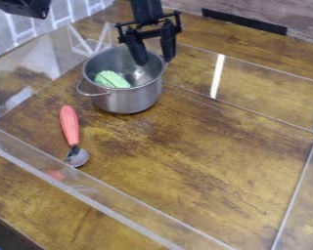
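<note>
A steel pot (130, 96) with side handles stands upright toward the back left of the wooden table, a pale green object (111, 80) inside it. My black gripper (153, 51) is over the pot's back rim, its fingers reaching down at the rim; whether they touch it cannot be told. A pink-handled scoop (69, 128) with a metal head lies in front of the pot on the left.
The wooden table (211, 156) is clear in the middle and on the right. Clear panels run along the left and front edges, and a white lattice object is at the back left.
</note>
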